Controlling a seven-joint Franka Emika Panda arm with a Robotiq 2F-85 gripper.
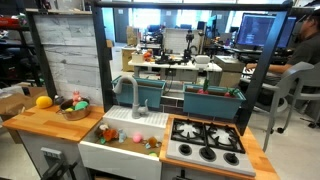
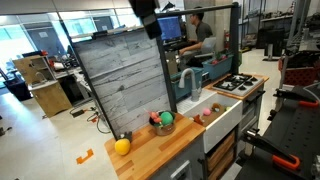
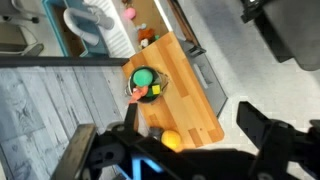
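In the wrist view, my gripper stands open above the left wooden counter, its fingers wide apart and nothing between them. Below it lies a pot holding a green item and small yellow and orange-red pieces. A yellow ball rests nearby on the wood. Exterior view 1 has the brown pot on the counter, the ball to its left. White sink holds several colourful toys. Dark gripper parts hang high over the counter in exterior view 2.
A grey faucet rises behind the sink. To the right sits a black-and-silver stove. Blue-green bins hang from the frame at the back. A grey wooden panel walls the left counter's rear. Its front wood is largely bare.
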